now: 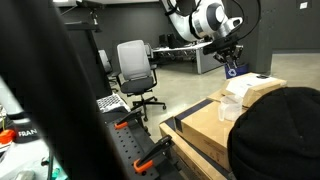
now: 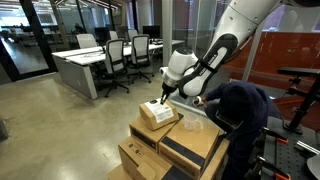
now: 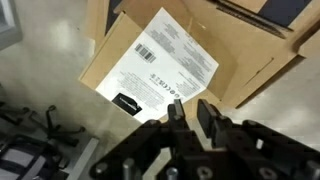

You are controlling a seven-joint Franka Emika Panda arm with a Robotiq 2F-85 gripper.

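My gripper is open, its two dark fingers apart with nothing between them. Below it in the wrist view is a cardboard box (image 3: 230, 62) with a white printed label (image 3: 155, 62) on it. The same small box (image 2: 157, 113) sits on larger cardboard boxes in exterior view 2, under the white arm. A pale translucent container (image 1: 230, 107) stands near it on the large box (image 1: 207, 122); in exterior view 2 the container (image 2: 190, 122) is faint.
A large dark rounded shape (image 1: 278, 132) fills the right foreground, beside the boxes; it cannot be identified clearly. Office chairs (image 1: 136, 68) and white desks (image 2: 97, 62) stand behind, with open floor to the left of the boxes.
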